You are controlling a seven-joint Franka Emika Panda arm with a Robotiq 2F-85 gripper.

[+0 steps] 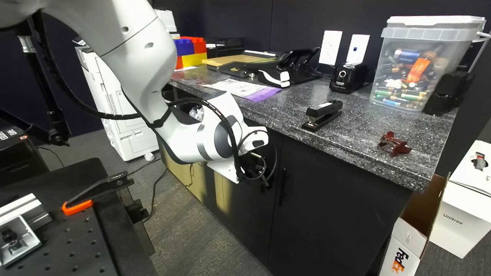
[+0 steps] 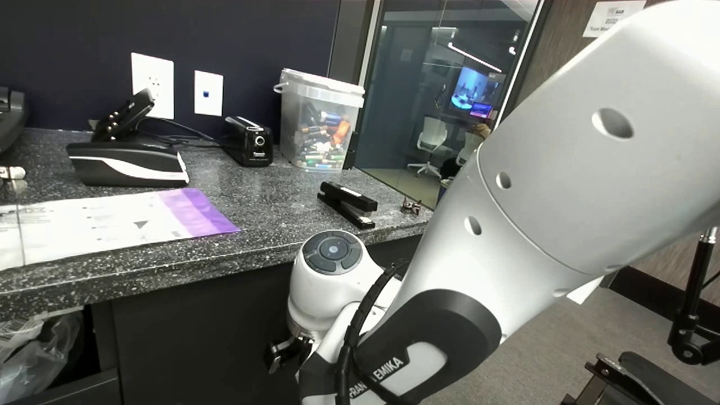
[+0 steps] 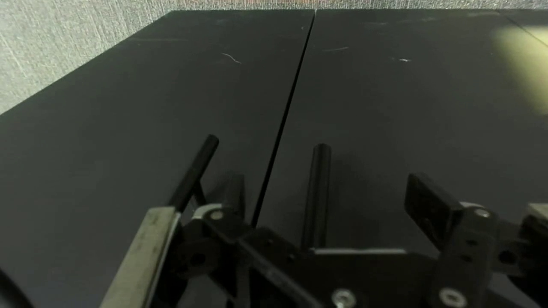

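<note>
My gripper is open in front of the black cabinet doors (image 3: 411, 118). In the wrist view, one upright bar handle (image 3: 317, 192) stands between its spread fingers, with bare space toward the right finger. Another black handle (image 3: 198, 172) lies outside the left finger, across the door seam (image 3: 287, 110). Contact with either handle cannot be made out. Exterior view 2 shows the gripper (image 2: 288, 354) below the countertop edge; from exterior view 1 it is mostly covered by the wrist and cables.
Above the doors juts the speckled countertop (image 1: 359, 133), carrying a stapler (image 1: 323, 115), a red object (image 1: 394, 143) and a battery tub (image 1: 405, 64). Cardboard boxes (image 1: 405, 243) stand at the cabinet's right end. A black work table (image 1: 83, 230) is opposite; floor between has black cables on it.
</note>
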